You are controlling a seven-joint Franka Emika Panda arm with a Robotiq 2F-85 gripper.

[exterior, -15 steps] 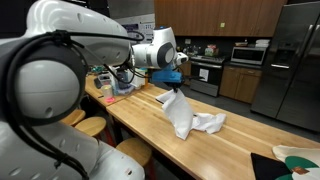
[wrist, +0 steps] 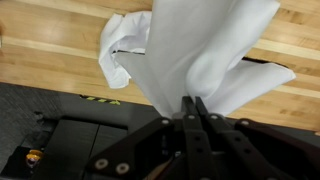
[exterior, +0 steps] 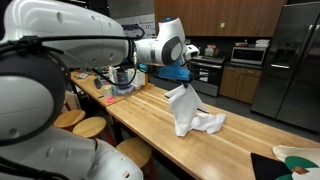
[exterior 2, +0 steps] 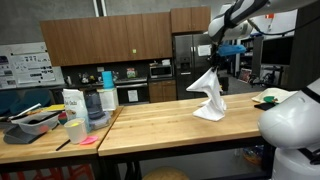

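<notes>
A white cloth (exterior: 184,110) hangs from my gripper (exterior: 185,85), which is shut on its upper part. In exterior view 2 the hanging cloth (exterior 2: 206,84) drops from the gripper toward the wooden table (exterior 2: 160,126). More white cloth (exterior: 209,122) lies crumpled on the tabletop beside the hanging part; whether the two are one piece, I cannot tell. In the wrist view the cloth (wrist: 205,60) spreads out below the dark fingertips (wrist: 188,103). The pinched fold between them is hard to make out.
A black item (exterior: 268,166) and a green-and-white item (exterior: 298,155) lie at the table's right in exterior view 1. Cups, containers and a dish rack (exterior 2: 35,118) crowd the far left in exterior view 2. Stools (exterior: 135,151) stand along the table. Bare wood lies around the cloth.
In exterior view 1 my gripper has moved right and slightly up, the hanging cloth rising and shifting with it. The crumpled cloth on the table looks unchanged.
</notes>
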